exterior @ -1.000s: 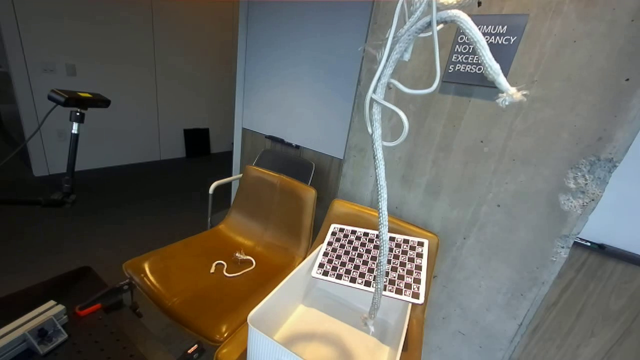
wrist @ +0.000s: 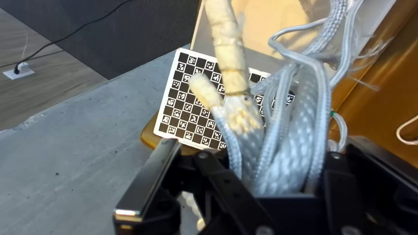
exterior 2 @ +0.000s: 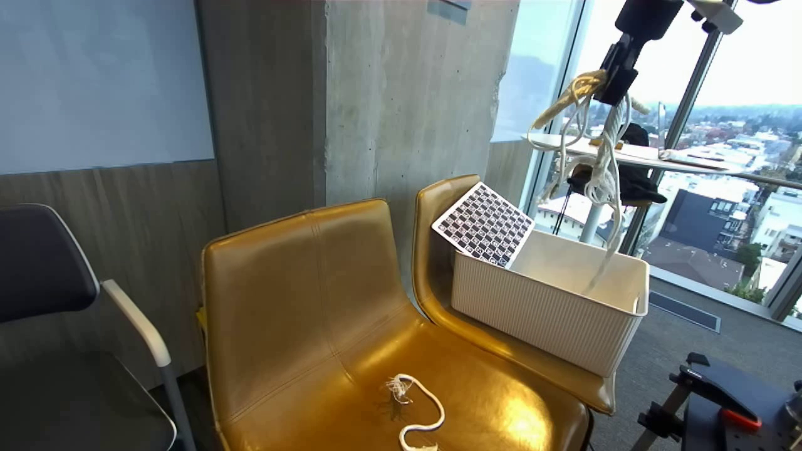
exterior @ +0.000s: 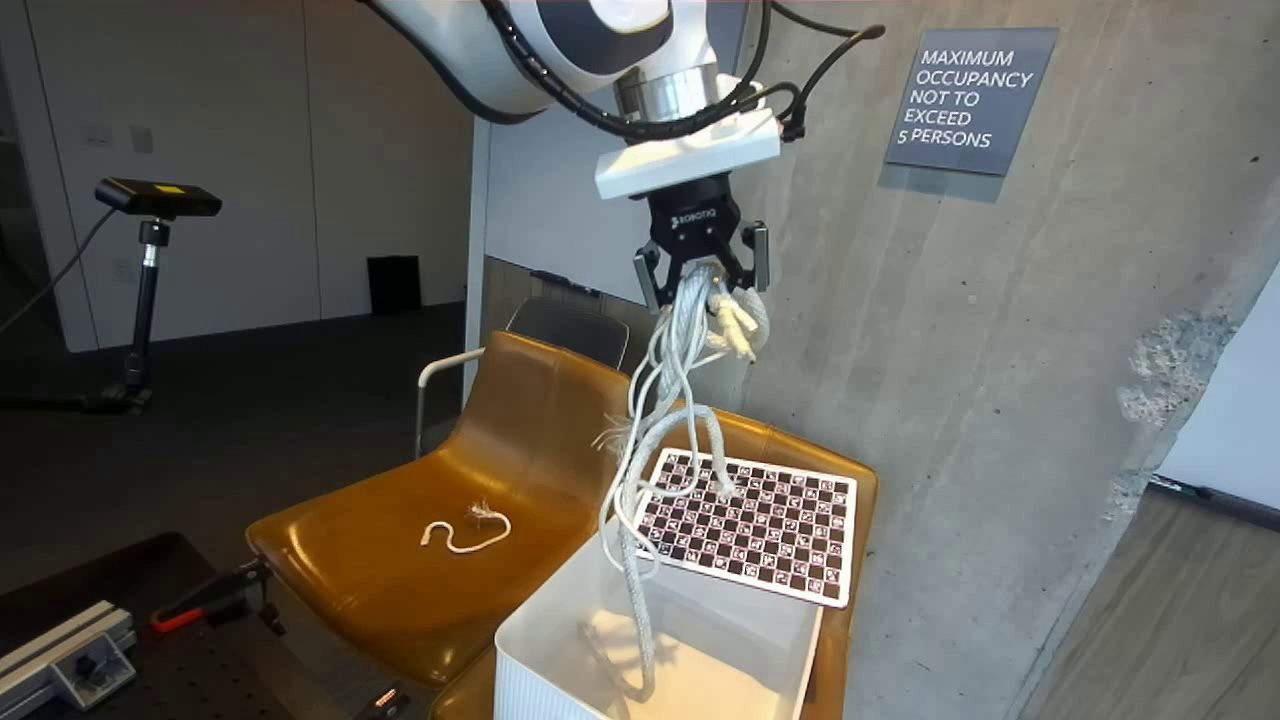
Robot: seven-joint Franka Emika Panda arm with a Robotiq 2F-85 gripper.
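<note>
A bundle of white and pale grey ropes hangs from my gripper, which is shut on it. Yellowed, taped rope ends stick out beside the braided strands in the wrist view. The bundle is above the white ribbed bin, and one long strand reaches down inside it. On the seat of the brown chair lies a separate short white rope with a frayed end, away from the gripper. The strands cover much of the fingertips in the wrist view.
A checkered marker board leans over the bin's back edge against a second brown chair. The concrete wall stands close behind. A clamp with a red tip is at the lower left.
The gripper was above the frame and has come down into sight. The rope bundle has moved down and left with it, and its long strand reaches lower in the bin.
</note>
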